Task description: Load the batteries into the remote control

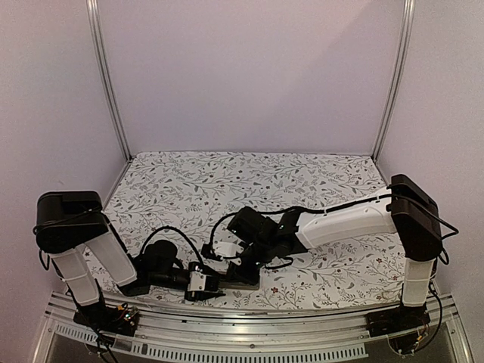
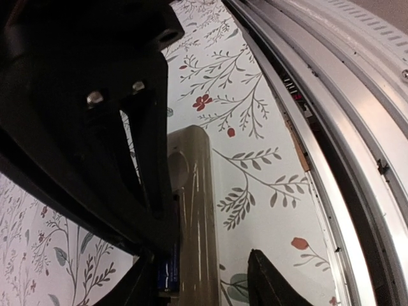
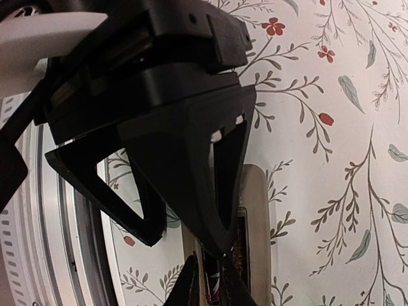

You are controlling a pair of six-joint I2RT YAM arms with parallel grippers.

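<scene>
The grey-beige remote control (image 1: 243, 286) lies near the table's front edge, mostly covered by both grippers in the top view. Its battery bay faces up, and a blue battery (image 2: 168, 275) shows in it in the left wrist view. My left gripper is part open at the remote, with a gap between one finger and the remote's side. Over the bay, my right gripper is shut on a slim dark, shiny piece, apparently a battery (image 3: 215, 284); the fingertips hide most of it.
The two grippers stand close together over the remote, one crossing in front of the other in both wrist views. A metal rail (image 1: 249, 333) runs along the front edge. The patterned table (image 1: 249, 178) behind the arms is clear.
</scene>
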